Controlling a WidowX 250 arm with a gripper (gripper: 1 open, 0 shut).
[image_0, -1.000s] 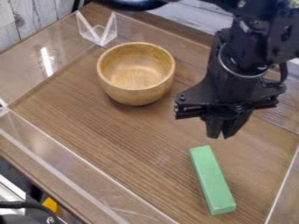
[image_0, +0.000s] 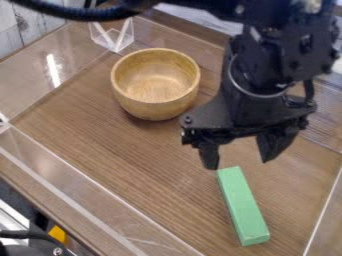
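The black gripper (image_0: 241, 146) hangs in the right half of the view, fingers pointing down and open, nothing visible between them. Just below it on the wooden surface lies a long light-green block (image_0: 242, 207), apart from the fingers.
A tan wooden bowl (image_0: 156, 72) stands at the upper middle, left of the gripper. A clear V-shaped plastic object (image_0: 112, 33) sits at the back left. Clear rims border the left and front of the wooden surface (image_0: 114, 160), whose middle-left is empty.
The gripper has come lower and toward the front, closer to the green block, and its fingers show more spread. The bowl and block have not moved.
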